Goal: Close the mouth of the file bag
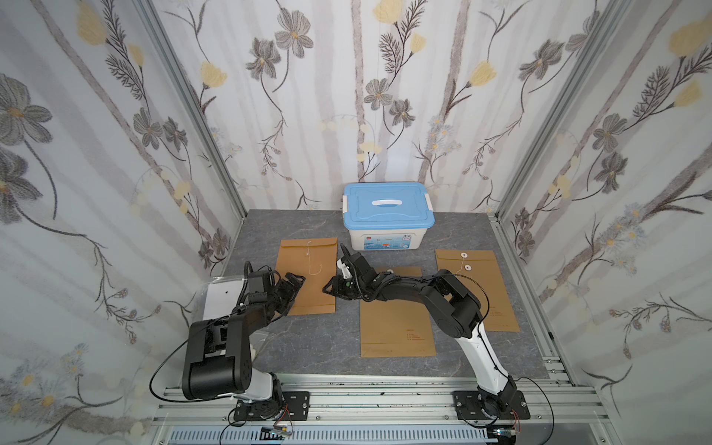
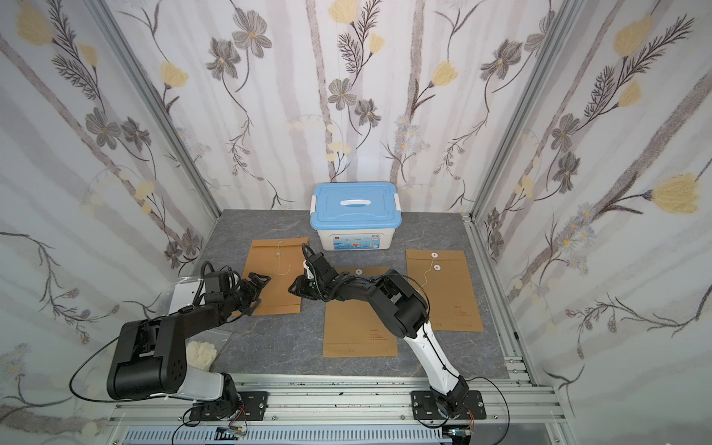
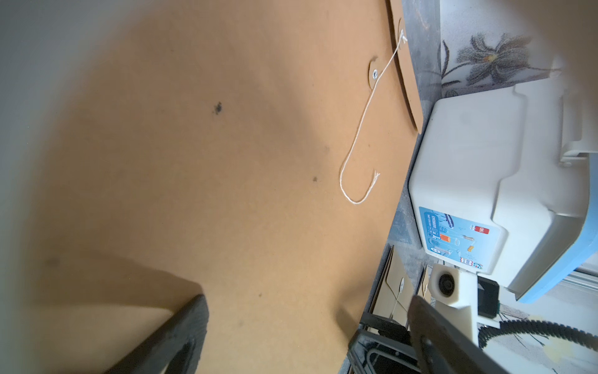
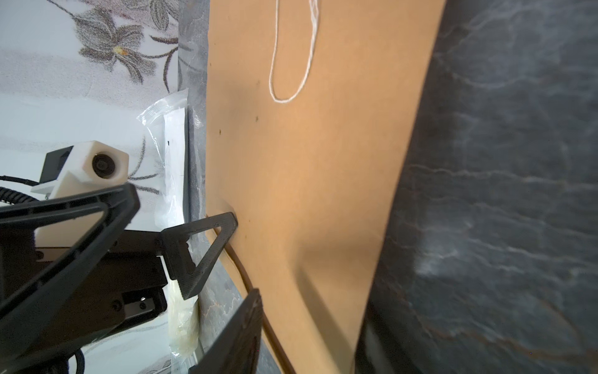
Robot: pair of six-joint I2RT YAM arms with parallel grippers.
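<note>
A brown file bag [image 1: 307,259] lies on the left of the table, its flap [image 1: 308,242] at the far end and a white string [image 3: 356,146] trailing loose over its face. My left gripper [image 1: 289,293] is over the bag's left side, fingers [image 3: 180,336] wide apart with nothing between them. From the right, my right gripper [image 1: 335,274] reaches to the bag's right edge; its fingers [image 4: 244,330] stand part open on either side of that edge. Whether they touch the paper cannot be told.
Two more brown file bags lie in the middle [image 1: 396,326] and at the right [image 1: 482,289]. Behind them stands a white storage box with a blue lid [image 1: 387,204]. At the far left is a clear-wrapped white packet [image 1: 222,298]. On the grey tabletop at the front left is a clear bag of cream-coloured stuff.
</note>
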